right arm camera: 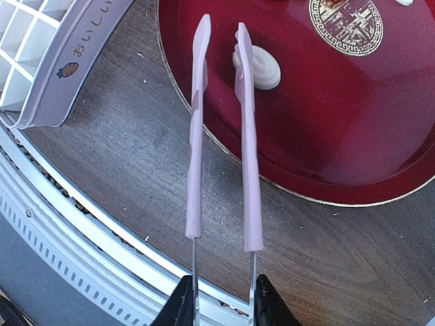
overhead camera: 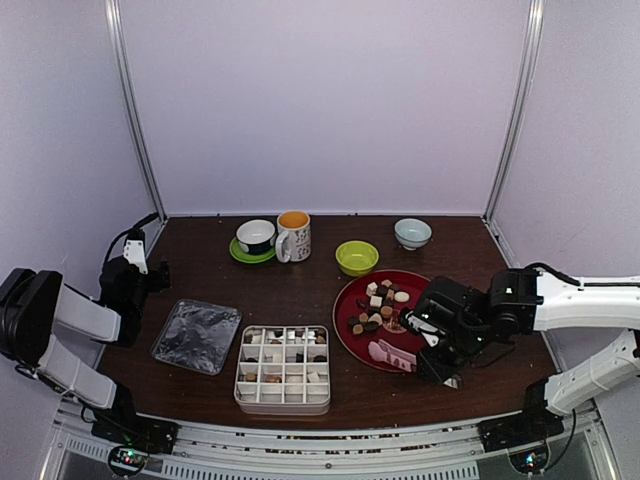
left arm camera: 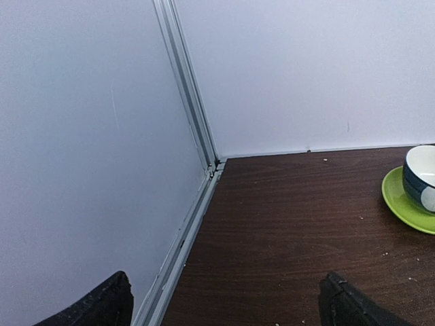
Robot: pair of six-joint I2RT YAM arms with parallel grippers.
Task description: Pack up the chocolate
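On the red plate (overhead camera: 354, 340) lie several brown, dark and white chocolates (overhead camera: 386, 311). My right gripper (overhead camera: 380, 350) has long pink fingers, part open over the plate's near left part; in the right wrist view a white chocolate (right arm camera: 265, 71) lies beneath the fingertips, partly hidden by one finger. Left of the plate stands the white compartment box (overhead camera: 282, 393), with pieces in many cells. A clear lid (overhead camera: 196, 335) lies left of it. My left gripper (overhead camera: 157, 275) stands open at the left, holding nothing, facing the back wall (left arm camera: 306, 75).
At the back stand a dark-rimmed bowl (overhead camera: 256, 236) on a green saucer (overhead camera: 250, 257), a mug (overhead camera: 293, 238), a yellow-green bowl (overhead camera: 357, 258) and a pale blue bowl (overhead camera: 413, 234). The table is clear at the back left.
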